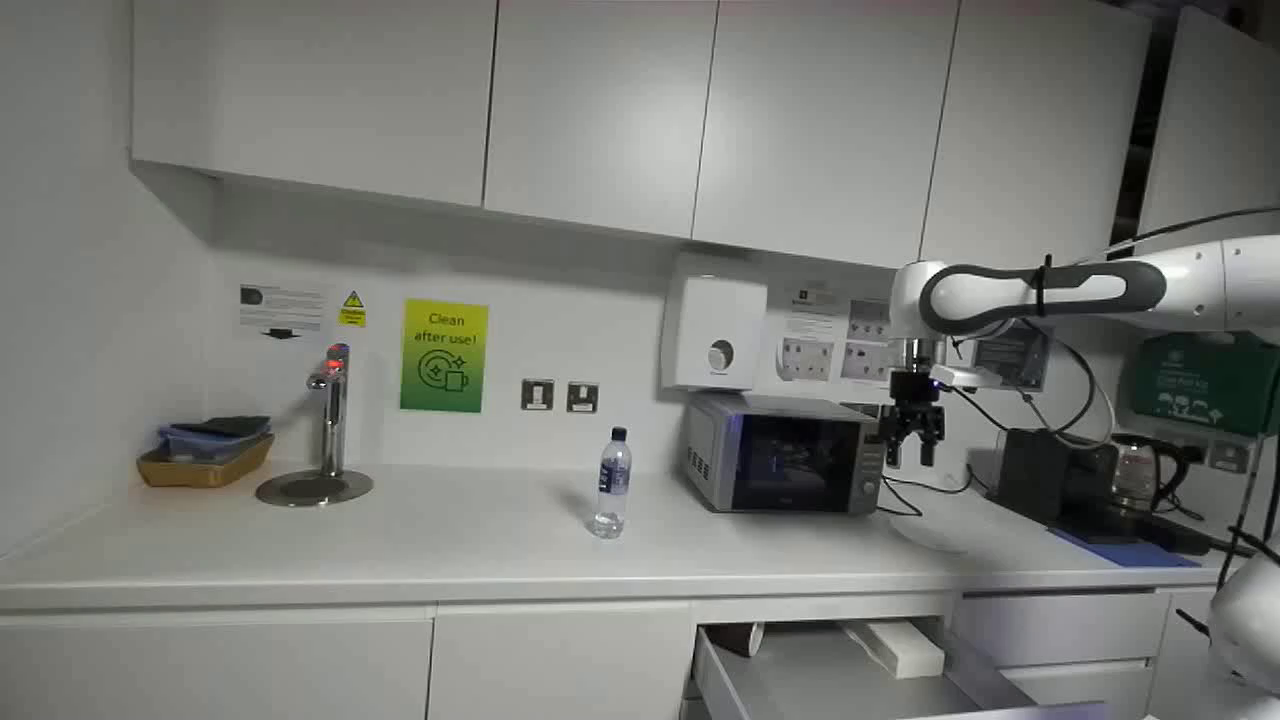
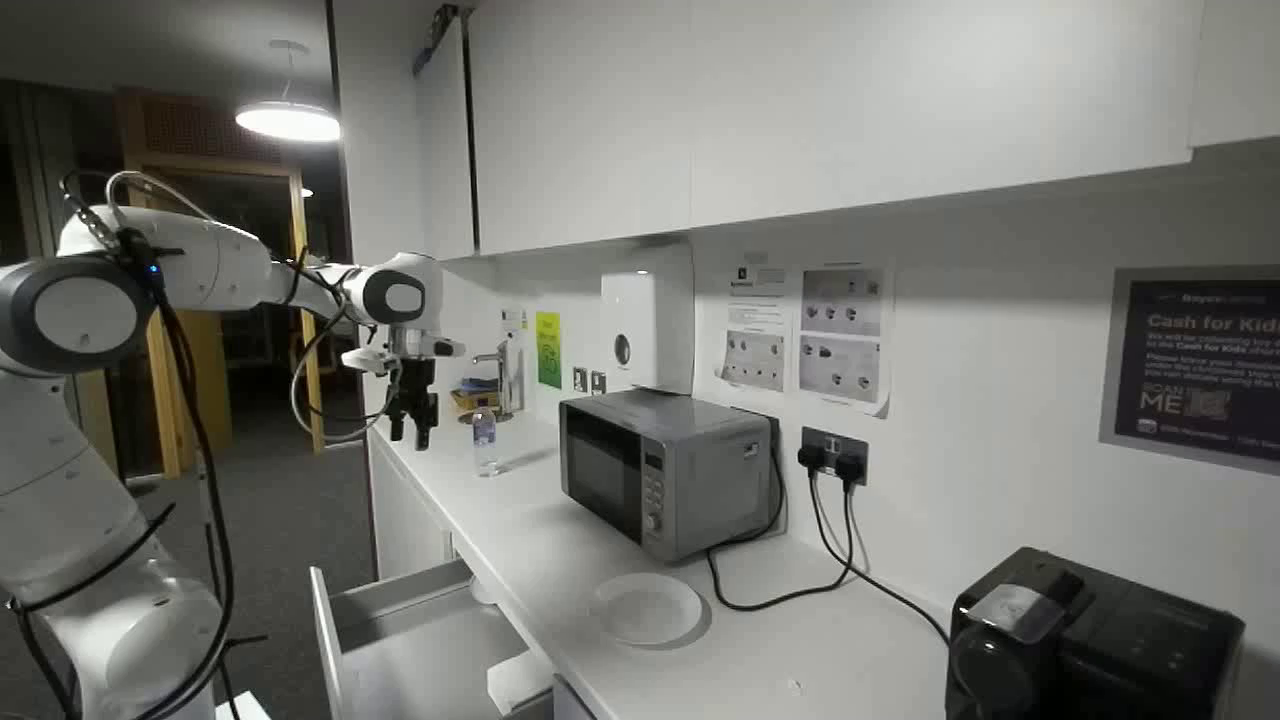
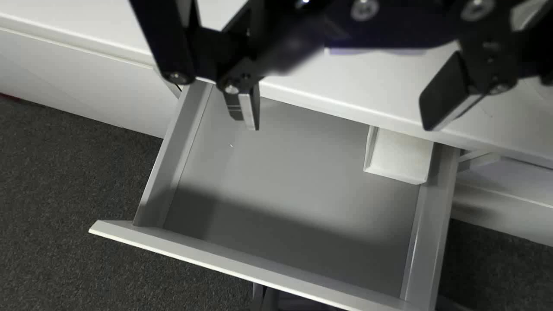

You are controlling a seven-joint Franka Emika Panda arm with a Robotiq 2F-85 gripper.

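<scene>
My gripper is open, pointing down with nothing between its fingers. It hangs above the pulled-out drawer (image 3: 249, 166), whose floor is mostly bare in the wrist view. At the drawer's back right lies a white box (image 3: 402, 155). A cup (image 1: 750, 638) rests at the drawer's back left in exterior view 1, partly hidden by the counter. On the counter, left of the microwave (image 1: 786, 456), a clear water bottle (image 1: 611, 486) with a dark cap stands upright, well apart from my gripper. A white plate (image 2: 647, 608) lies flat in front of the microwave's right side.
A tap (image 1: 333, 408) and a tan tray (image 1: 204, 462) occupy the counter's left end. On the right are a black coffee machine (image 2: 1080, 642) and a glass kettle (image 1: 1134, 470). Cables run behind the plate. Overhead cupboards (image 1: 600, 108) line the wall. Counter between the tap and the bottle is clear.
</scene>
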